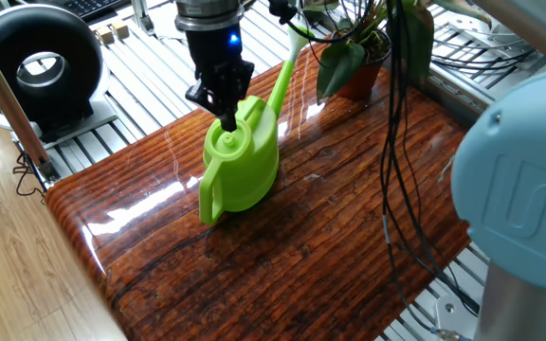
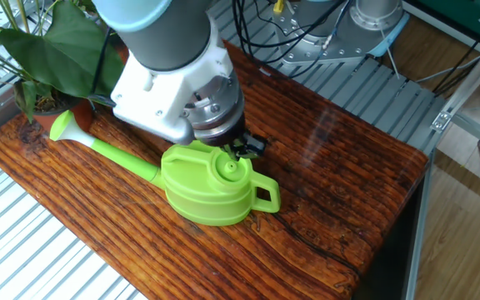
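Note:
A green watering can point(image 1: 245, 175) stands upright on the glossy brown wooden table point(image 1: 330, 218). Its round lid with a small knob point(image 2: 231, 167) faces up, its handle point(image 2: 267, 193) is on one side and the long spout point(image 2: 119, 158) on the other, ending in a pale sprinkler head. My black gripper point(image 1: 227, 123) points down at the top of the can, close to the lid knob in exterior view 1. In exterior view 2 the wrist partly covers the fingers, just behind the lid. Whether they touch it, and how far apart they are, does not show clearly.
A potted plant point(image 2: 52, 96) with broad leaves stands by the spout's end. Black cables point(image 1: 393, 161) hang over the table. A black ring-shaped object point(image 1: 41, 66) sits on the slatted frame beyond the table. The table on the handle side is clear.

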